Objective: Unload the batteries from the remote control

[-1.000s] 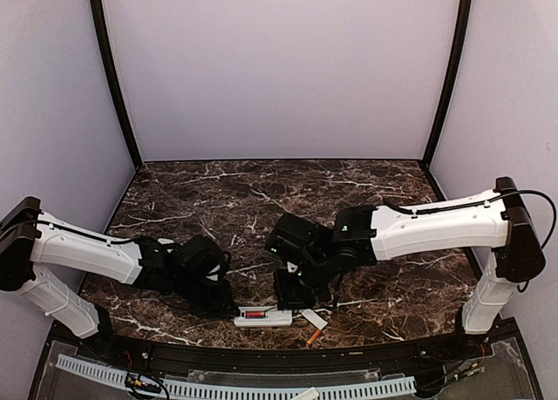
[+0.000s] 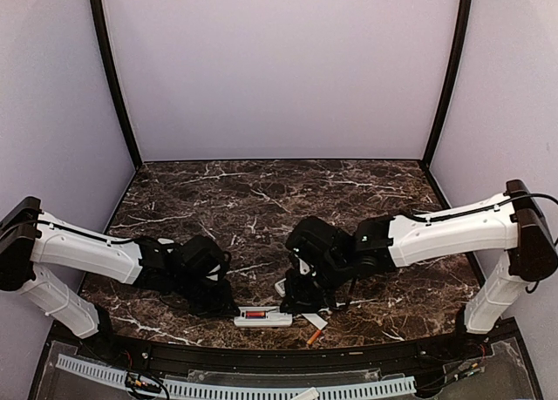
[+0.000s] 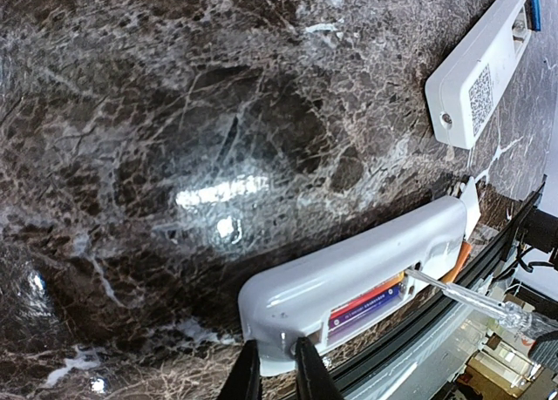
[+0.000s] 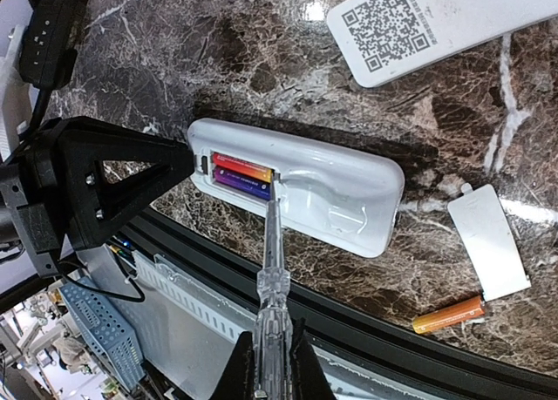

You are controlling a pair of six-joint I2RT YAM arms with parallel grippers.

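The white remote control lies back up near the table's front edge, its battery bay uncovered. Inside sit an orange-red battery and a purple battery side by side. My left gripper is shut on the remote's end beside the bay. A clear-handled screwdriver is clamped in my right gripper. Its metal tip rests at the ends of the batteries, at the bay's edge. The white battery cover lies on the table, touching or nearly touching a loose orange battery.
A second white device with a QR code lies behind the remote. A dark rail runs along the table's front edge. The back of the marble table is free.
My right arm has shifted to the right and slightly down in the top view, uncovering part of the second white device. The left arm and the remote stay in place.
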